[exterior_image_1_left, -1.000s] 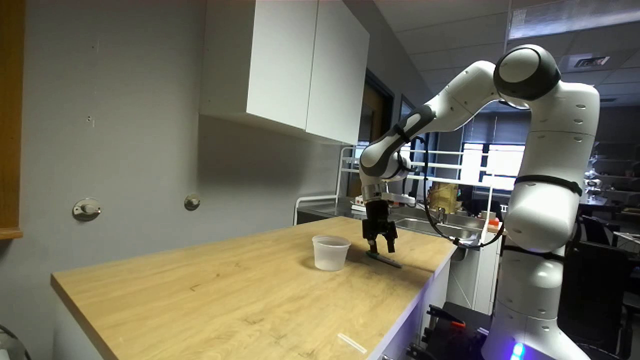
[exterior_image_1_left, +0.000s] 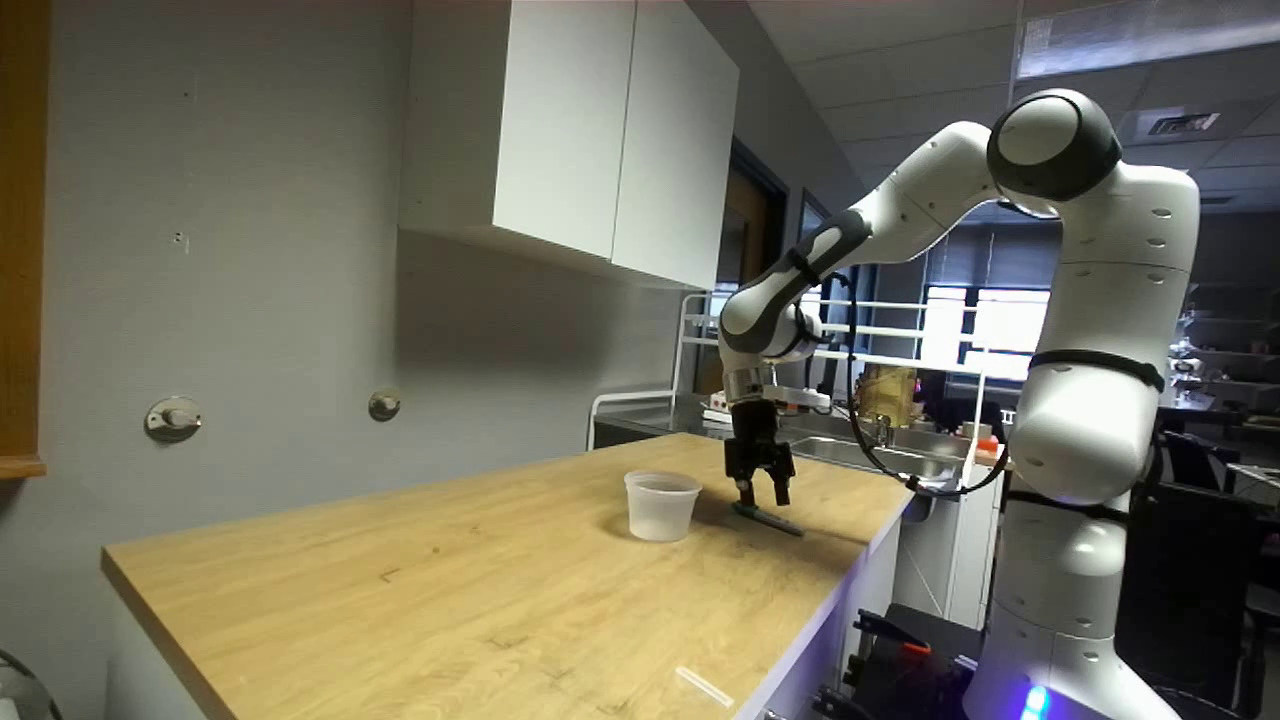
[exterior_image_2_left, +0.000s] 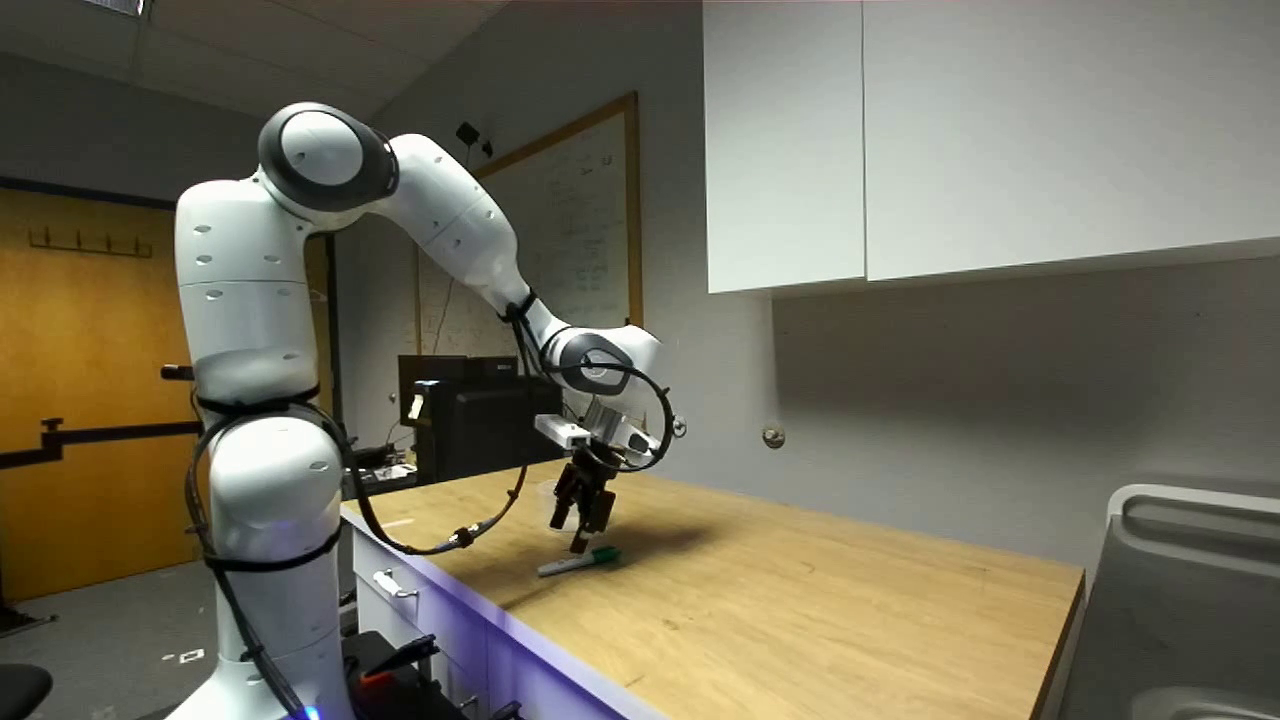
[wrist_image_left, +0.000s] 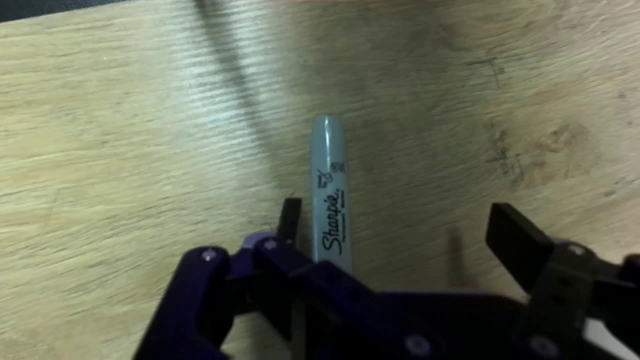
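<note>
A grey Sharpie marker (wrist_image_left: 329, 198) lies flat on the wooden counter, its lower part hidden behind my gripper in the wrist view. Seen from the second exterior view, the marker (exterior_image_2_left: 573, 563) has a green end. My gripper (exterior_image_1_left: 763, 499) hangs just above it, pointing down, its fingers apart and empty. In the wrist view the marker lies between the two fingers, much closer to the left fingertip (wrist_image_left: 290, 219) than to the right fingertip (wrist_image_left: 514, 240). A translucent plastic tub (exterior_image_1_left: 660, 509) stands upright on the counter beside the gripper.
Much of the wooden counter (exterior_image_1_left: 396, 612) is bare, apart from a small white strip (exterior_image_1_left: 704, 686) near its front edge. White cabinets (exterior_image_1_left: 618, 132) hang over the back. A metal sink (exterior_image_1_left: 870, 457) lies beyond the counter's far end.
</note>
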